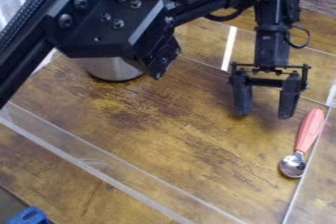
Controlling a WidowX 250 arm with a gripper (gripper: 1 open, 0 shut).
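Note:
My black gripper point(265, 100) hangs from the arm at the right, just above and left of a scoop point(309, 130) with a pink handle and silver bowl. The two fingers are apart and point down, with nothing seen between them. The scoop lies on the wooden surface, its bowl toward the front.
A metal pot point(110, 69) sits at the upper left, partly hidden behind the arm. A blue object point(29, 215) is at the bottom left corner. The middle of the wooden table point(144, 149) is bare, crossed by clear tape strips.

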